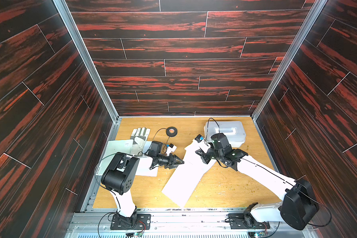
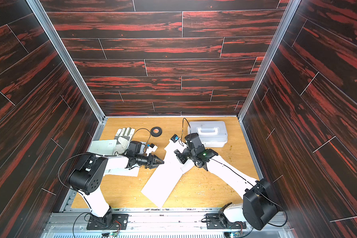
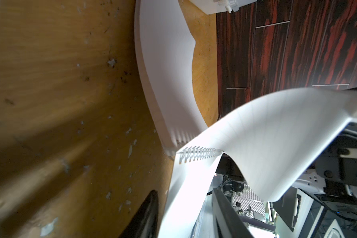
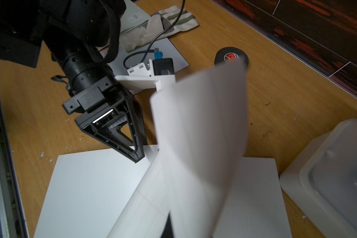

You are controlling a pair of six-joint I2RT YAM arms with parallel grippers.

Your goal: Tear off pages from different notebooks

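Observation:
A white spiral notebook lies open and slanted across the middle of the table. Its perforated spine shows in the left wrist view, where a lifted page arches from the spine toward the right arm. My right gripper is shut on that page, which curls up large in the right wrist view. My left gripper stands part open near the spine end, its fingers on either side of the notebook's near half. Whether the fingertips touch the paper cannot be told. A pale green notebook rests at the left.
Behind the left arm lies a work glove, with a roll of black tape farther right. A translucent plastic box occupies the back right. Another flat pale notebook sits beneath the left arm. The front right table is clear.

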